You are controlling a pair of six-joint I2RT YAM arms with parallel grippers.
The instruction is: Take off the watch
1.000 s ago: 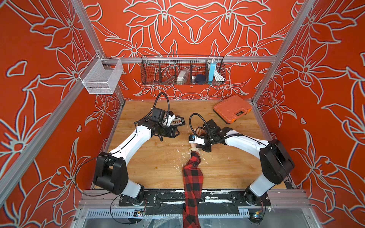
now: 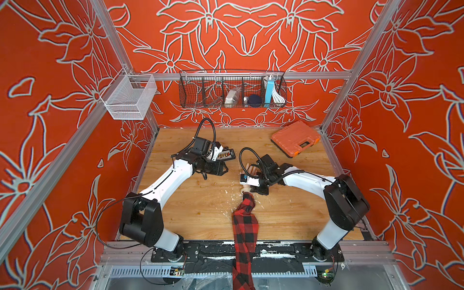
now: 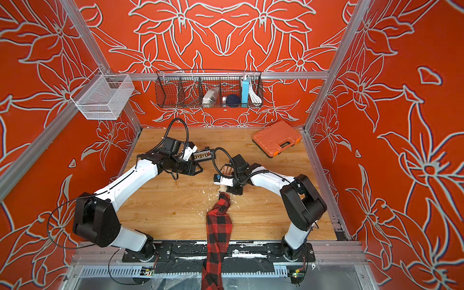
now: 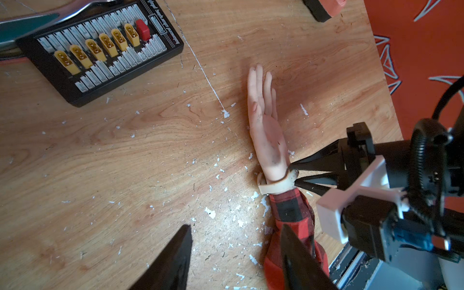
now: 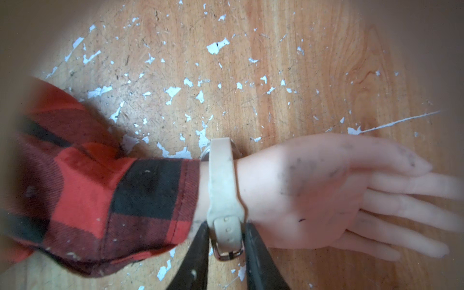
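Observation:
A watch with a pale beige strap is fastened around the wrist of a mannequin hand, which lies palm up. The strap's buckle shows near the hand's lower edge, and the watch face is mostly hidden beneath the wrist. My right gripper has its fingertips on either side of the strap just above the buckle, very close to its edges; whether both touch it is unclear. From the side, the left wrist view shows the right fingers apart. My left gripper is open and empty, well left of the hand.
A plaid sleeve covers the forearm. Behind the left gripper lies a black connector board. An orange case sits at the back right. Bare table with paint flecks lies left of the hand.
The right arm's elbow has shifted a little left, and its gripper has come down slightly at the wrist. The left arm shows no clear movement.

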